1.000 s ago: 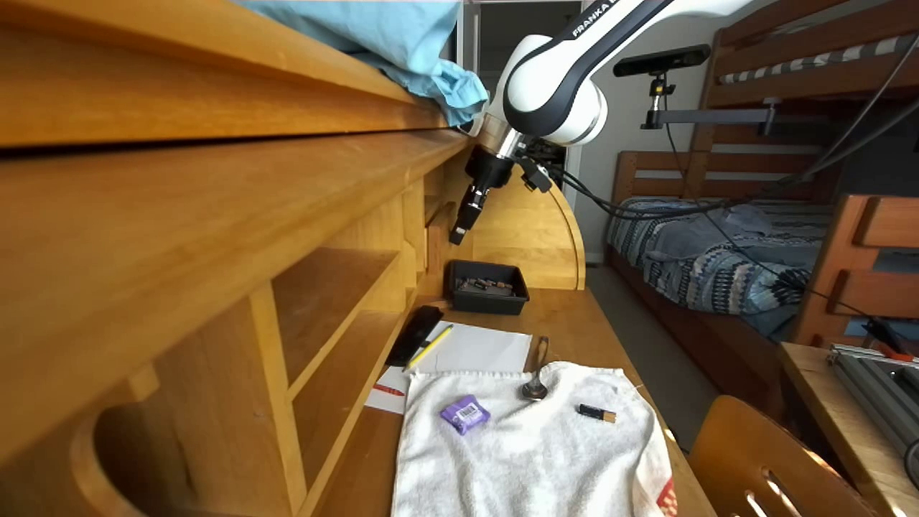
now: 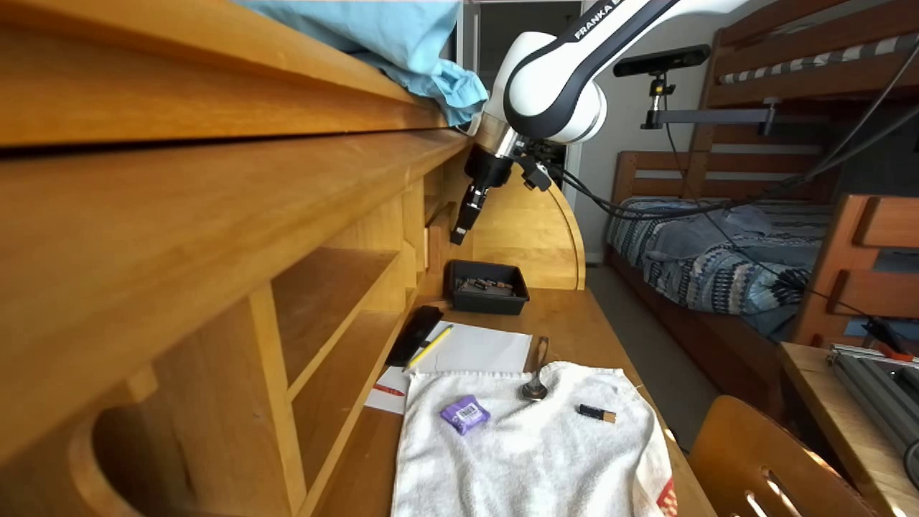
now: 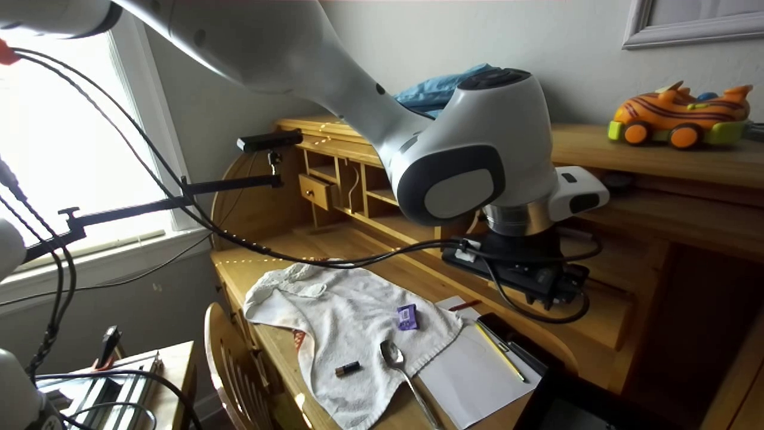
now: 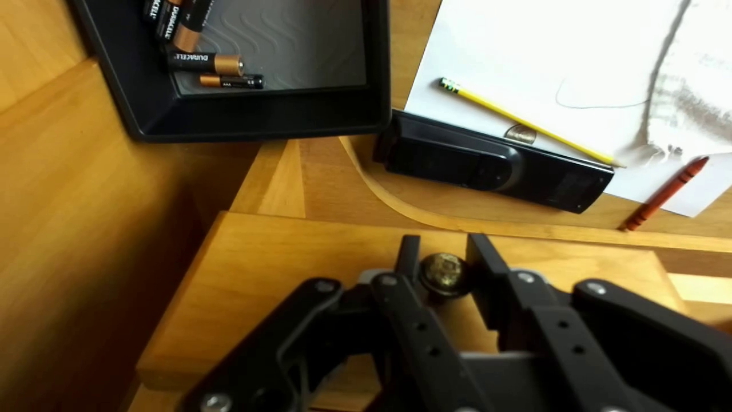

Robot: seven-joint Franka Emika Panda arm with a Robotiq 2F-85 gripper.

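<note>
In the wrist view, my gripper has its two fingers on either side of a round, dark brass knob (image 4: 444,273), shut on it. Behind the knob is a light wooden drawer front (image 4: 309,261) of the desk hutch. From exterior view 1, the gripper (image 2: 457,238) reaches down beside that drawer (image 2: 440,238) at the far end of the cubbies; the knob is too small to make out there. How far out the drawer stands, I cannot tell. In exterior view 2 the arm's wrist and cables hide the fingertips.
A black tray (image 2: 456,297) holding several batteries stands below the gripper. Close by lie a black case (image 4: 494,165), a yellow pencil (image 4: 528,120) and a red crayon (image 4: 665,192). On the white towel (image 2: 517,465) are a purple packet (image 2: 465,414), a spoon (image 2: 535,389) and a battery (image 2: 596,413).
</note>
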